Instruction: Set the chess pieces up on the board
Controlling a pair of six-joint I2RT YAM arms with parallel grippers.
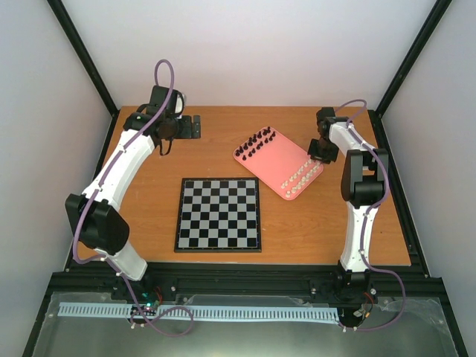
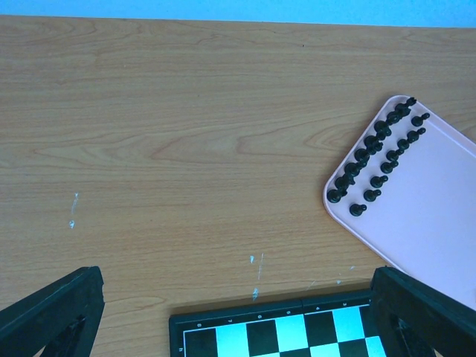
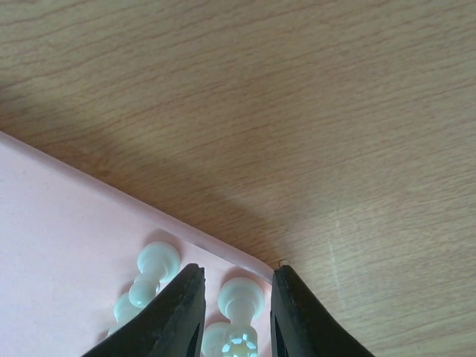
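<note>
The checkered board [image 1: 217, 213] lies empty at the table's centre front, its top part in the left wrist view [image 2: 291, 333]. Behind and right of it, a pink tray [image 1: 271, 160] holds rows of black pieces [image 1: 254, 143] and white pieces [image 1: 300, 178]. My right gripper is over the tray's edge at the white pieces' end, its fingers parted around the top of a white piece [image 3: 242, 320]; whether they touch it is unclear. My left gripper hangs open over the table's back left, nothing between its fingers.
Bare wooden table [image 1: 156, 216] surrounds board and tray, with free room at the left and back. The frame and walls [image 1: 56, 111] bound the workspace.
</note>
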